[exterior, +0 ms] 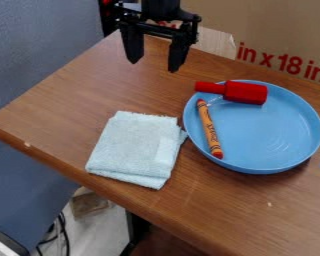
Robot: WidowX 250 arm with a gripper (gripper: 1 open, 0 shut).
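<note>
The black gripper (153, 55) is at the top of the view, open and empty, above the back left of the wooden table. A blue plate (270, 135) on the right holds a red rolling pin (246, 92) at its back and an orange crayon (210, 129) along its left side. A folded pale blue cloth (129, 150) lies left of the plate.
The table top (69, 115) is clear behind and left of the cloth, with its edge along the left and front. A cardboard box (276, 30) with red lettering stands behind the table.
</note>
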